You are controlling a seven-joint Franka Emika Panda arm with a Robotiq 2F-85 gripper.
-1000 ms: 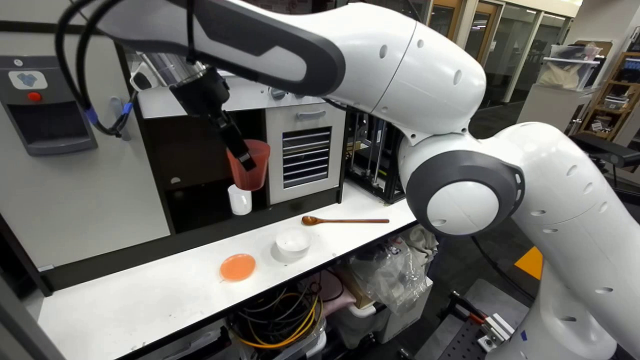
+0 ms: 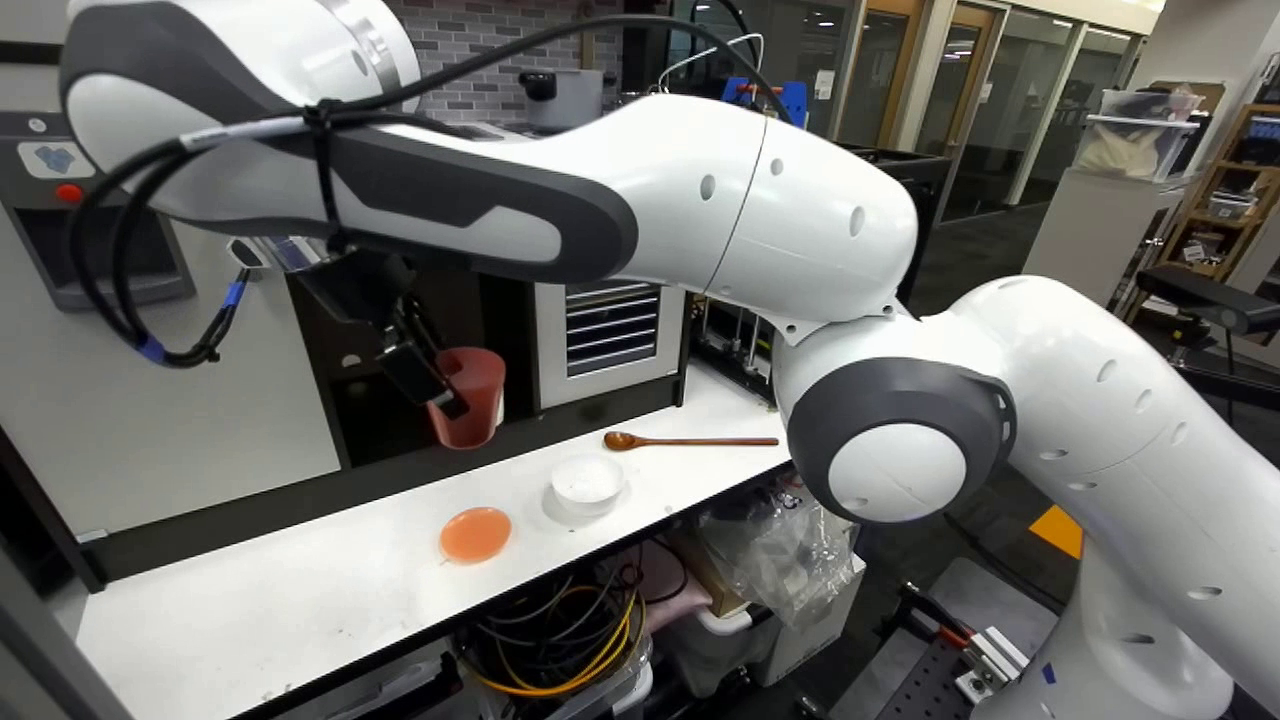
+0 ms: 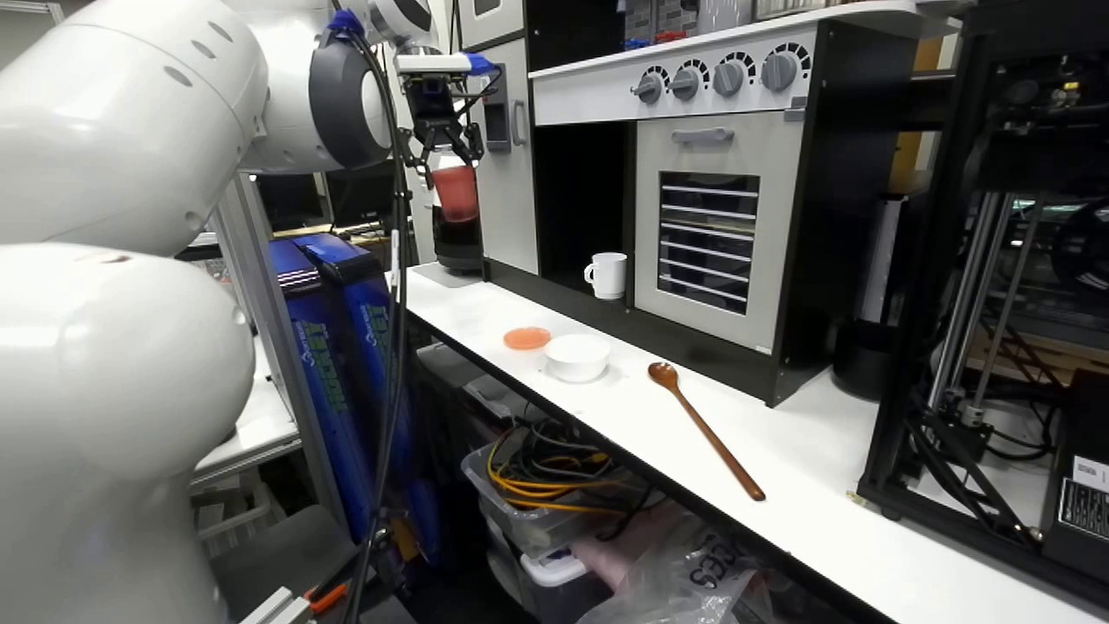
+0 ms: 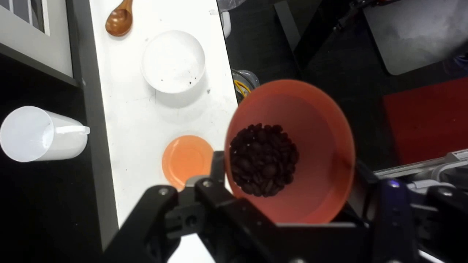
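My gripper (image 3: 442, 168) is shut on a red cup (image 3: 457, 196), held in the air well above the white counter. Looking down into the red cup (image 4: 316, 149) in the wrist view, I see dark brown beans (image 4: 263, 160) gathered along one side of its bottom. An orange lid or disc (image 4: 187, 160) lies flat on the counter (image 2: 300, 600). Close to it stands a white bowl (image 4: 173, 61) with a few dark specks inside. The cup is over neither in exterior view 2; it hangs farther back and left of both.
A white mug (image 3: 609, 275) stands in the dark open compartment beside the toy oven (image 3: 710, 229). Toward the counter's other end lies a wooden spoon (image 3: 707, 432). The counter stretch beyond the orange disc is bare.
In exterior view 1 the gripper and red cup have moved left and downward. The cup now covers the white mug there. Bowl, disc and spoon have not moved.
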